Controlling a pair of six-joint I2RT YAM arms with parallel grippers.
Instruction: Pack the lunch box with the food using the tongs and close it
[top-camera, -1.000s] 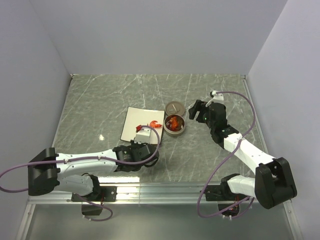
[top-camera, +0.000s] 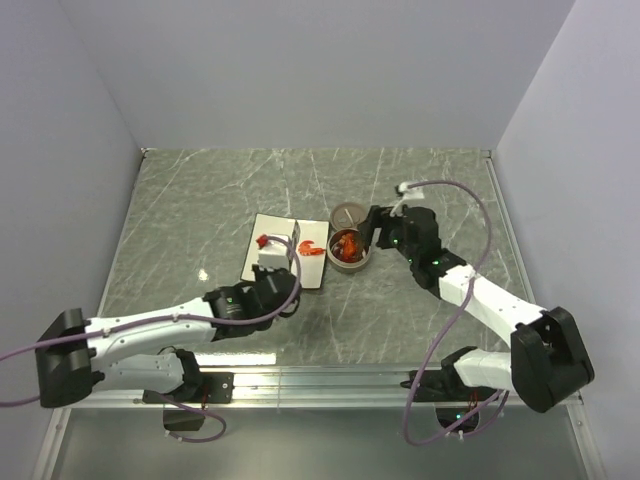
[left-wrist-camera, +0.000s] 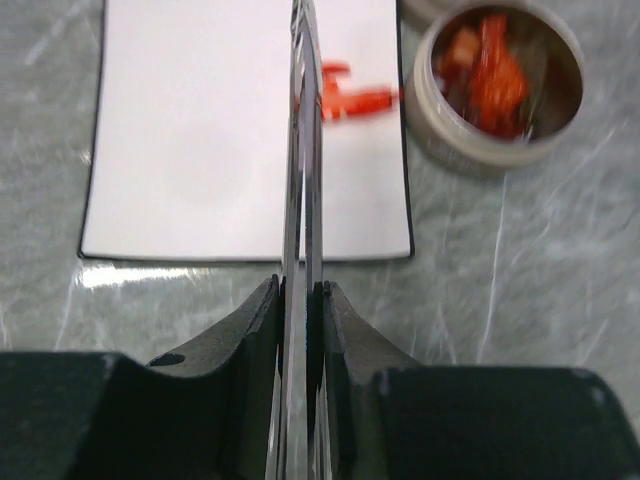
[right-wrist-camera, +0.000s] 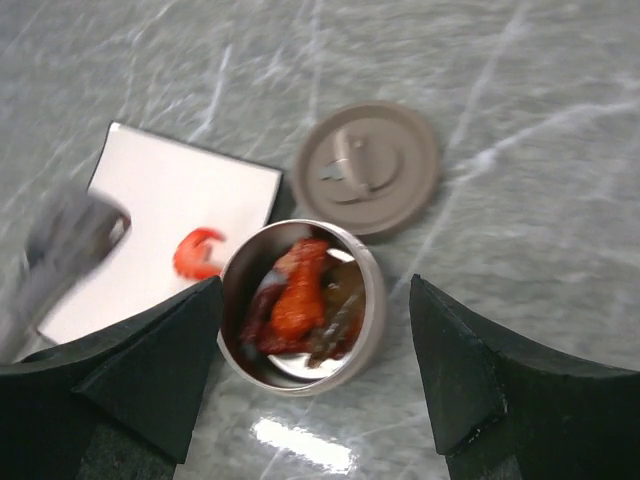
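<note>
A round lunch box (right-wrist-camera: 372, 300) stands uncovered, with reddish and brown food (right-wrist-camera: 300, 300) inside. Its round lid (right-wrist-camera: 400, 165), with a bar handle, lies flat beside it. To the left is a white board (left-wrist-camera: 190, 150) with a red shrimp-like piece (right-wrist-camera: 196, 254) near its right side. My left gripper is shut on a long silver utensil, apparently tongs (left-wrist-camera: 303, 200), which reaches out over the board. Beside the lunch box, my right gripper (top-camera: 369, 222) is open, with nothing gripped; the box shows between its fingers in the right wrist view.
Bare marbled table (top-camera: 200, 190) surrounds the board, with free room at far left, back and right. The end of the held utensil shows blurred at the left of the right wrist view.
My right gripper has moved left and slightly down in the top view, close to the lunch box. The left arm has shifted left and up with the utensil. Lunch box and lid look unmoved.
</note>
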